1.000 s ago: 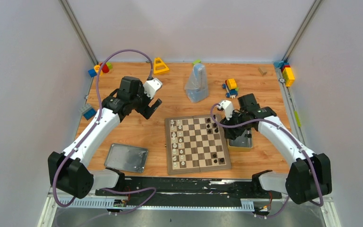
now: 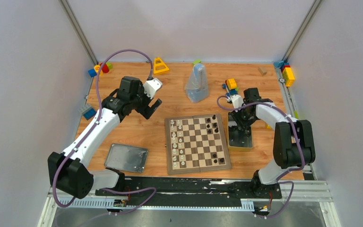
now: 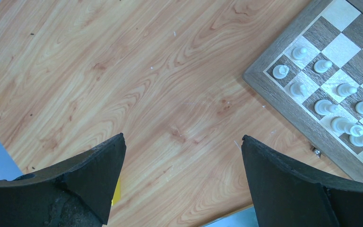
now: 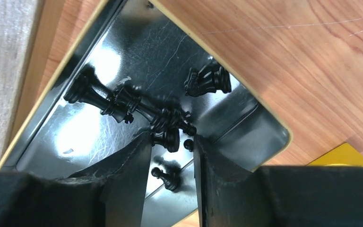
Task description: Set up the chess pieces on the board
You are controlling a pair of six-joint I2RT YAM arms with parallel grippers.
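Note:
The chessboard [image 2: 198,143] lies mid-table. White pieces [image 2: 177,142] fill its two left columns. On its right side, several black pieces [image 2: 212,124] stand at the far end and a few near the front corner. The black tray [image 2: 240,139] sits right of the board. Inside it, in the right wrist view, lie a jumble of tall black pieces [image 4: 139,108], a knight [image 4: 208,81] and a pawn [image 4: 169,179]. My right gripper is over the tray, its fingers parted by a narrow gap, with loose pieces visible beyond. My left gripper stands open and empty, left of the board.
An empty metal tray [image 2: 126,157] lies front left. Behind the board stands a bagged bluish object [image 2: 197,84], with a toy vehicle [image 2: 230,86] to its right. Yellow triangle [image 2: 160,66] and toy blocks sit along the back and sides. Wood between left arm and board is bare.
My right gripper has moved from the board's far right edge rightward over the black tray. The left arm and the pieces on the board look unchanged.

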